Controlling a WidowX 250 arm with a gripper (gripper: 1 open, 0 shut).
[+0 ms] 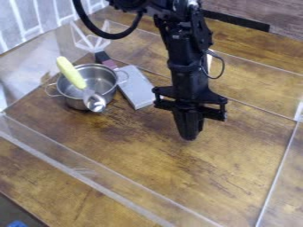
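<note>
My black gripper (187,129) hangs low over the middle of the wooden table (154,177), its tip pointing down; whether its fingers are open or shut is hard to see. To its left, a silver pot (103,78) with side handles holds a pale yellow long-handled item (71,72). A grey rectangular slab (136,89) lies between the pot and my arm.
A small dark-and-pink object (104,58) lies behind the pot. A pale object behind the arm is mostly hidden. The front and right of the table are clear, crossed by pale strips. A clear plastic item stands at the upper left.
</note>
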